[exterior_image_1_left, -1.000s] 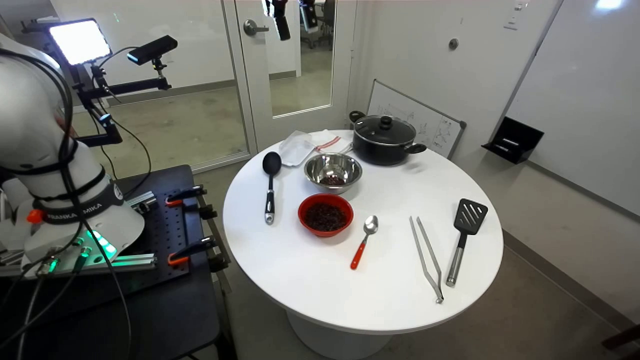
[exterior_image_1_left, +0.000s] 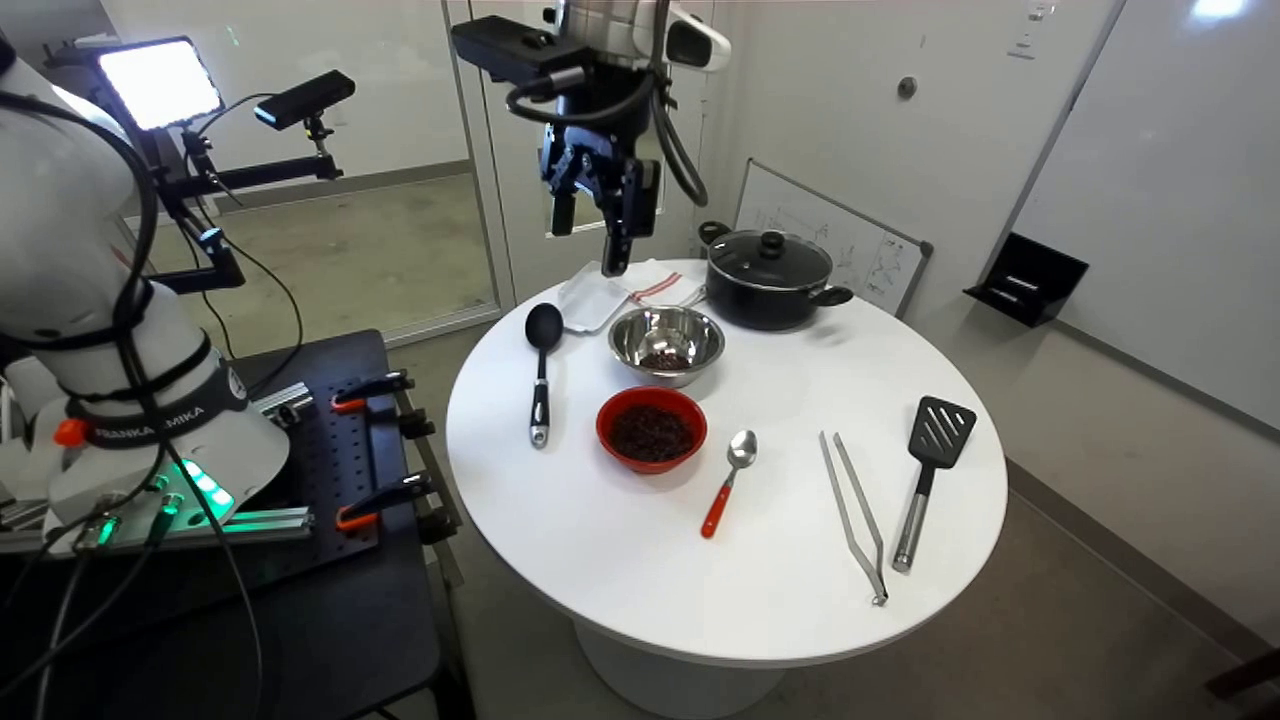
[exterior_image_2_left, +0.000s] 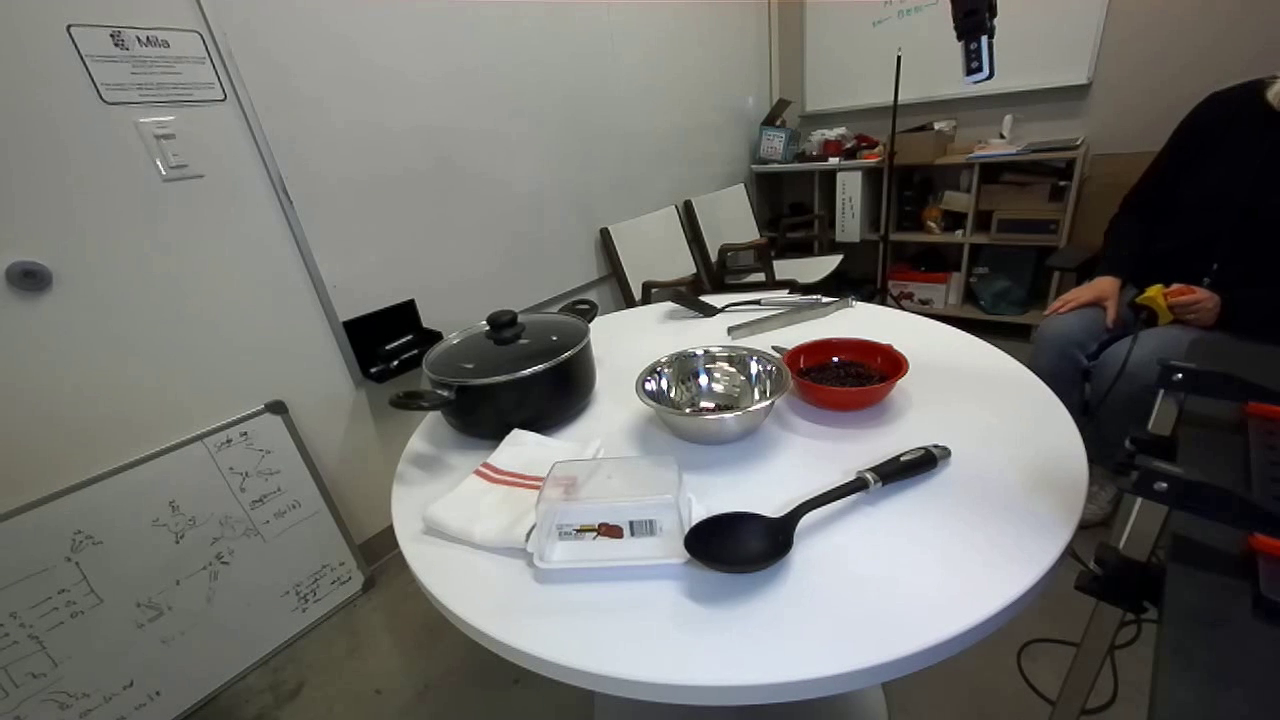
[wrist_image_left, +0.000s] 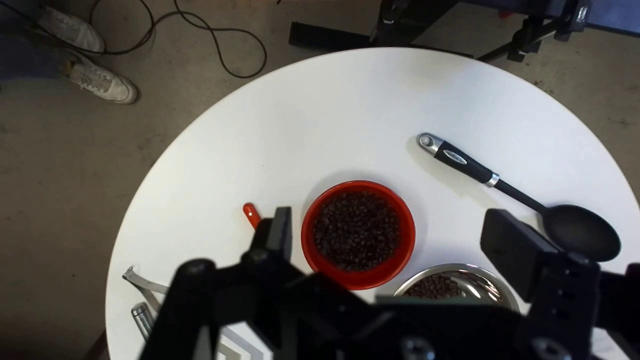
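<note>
High over the table, my gripper (exterior_image_1_left: 590, 250) stands open, its fingers wide apart and empty. A red bowl (exterior_image_1_left: 613, 446) near the table's middle holds dark beans (wrist_image_left: 357, 231). Behind it, a steel bowl (exterior_image_1_left: 690, 368) contains a smaller amount of the same beans. A spoon with a red handle (exterior_image_1_left: 717, 509) lies beside the red bowl. In the wrist view most of that spoon is hidden by a finger, and the lower part of the steel bowl (wrist_image_left: 505, 288) is covered by the gripper's body. A black ladle-like spoon (exterior_image_2_left: 740, 541) rests on the robot's side.
A lidded black pot (exterior_image_1_left: 765, 300) stands at the back, by a white towel (exterior_image_2_left: 480, 504) and a clear plastic container (exterior_image_2_left: 608, 528). Metal tongs (exterior_image_1_left: 854, 516) and a slotted spatula (exterior_image_1_left: 939, 434) lie on the far side. The table's front (exterior_image_1_left: 600, 552) is clear.
My gripper has come down from the top edge of exterior view 1, with more of the arm now showing. The objects on the table have not visibly moved.
</note>
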